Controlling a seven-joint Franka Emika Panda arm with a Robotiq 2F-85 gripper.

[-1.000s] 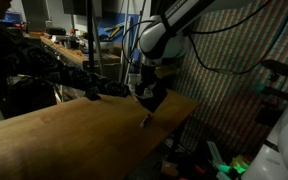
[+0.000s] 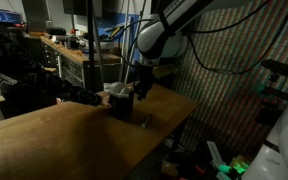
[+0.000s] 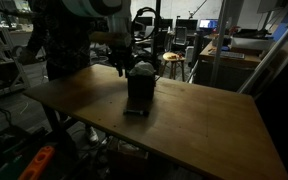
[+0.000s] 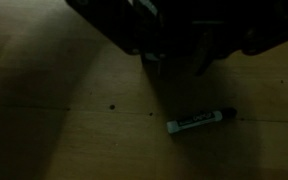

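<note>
A marker [image 4: 201, 121] with a pale body and dark cap lies on the wooden table, below and to the right of my fingers in the wrist view. In exterior view 1 the marker [image 2: 146, 122] is a small streak on the right part of the table. A dark container [image 2: 121, 112], with something whitish on top of it, is on the table to the marker's left. In exterior view 2 a dark container [image 3: 139, 104] is just behind the marker [image 3: 134, 112]. Deep shadow hides the gap between the fingers, so anything held there cannot be made out.
The wooden table [image 2: 54, 138] is largely bare to the left in exterior view 1. A person [image 2: 162, 45] in a dark patterned top stands close by the far table edge. Cables and dark equipment crowd the bottom right.
In exterior view 1 my gripper has moved slightly left, and the marker on the table was already in view. The person has moved to the left.
</note>
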